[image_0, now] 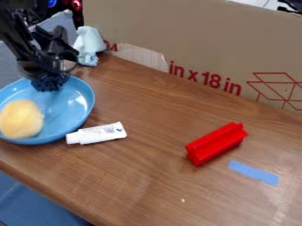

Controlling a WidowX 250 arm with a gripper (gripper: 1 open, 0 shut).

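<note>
The dark robot gripper (49, 76) is at the upper left, low over the back part of a blue plate (71, 110); its fingers are dark and bunched, and whether anything sits between them is hard to see. A round yellow item (21, 118) lies on the plate's front left. A white tube (97, 134) lies just right of the plate, and a red block (216, 143) rests on the wooden table to the right.
A light cloth-like item (88, 44) is behind the gripper. A cardboard box wall (200, 40) runs along the back. A blue tape strip (252, 173) lies at the right. The table's middle is clear.
</note>
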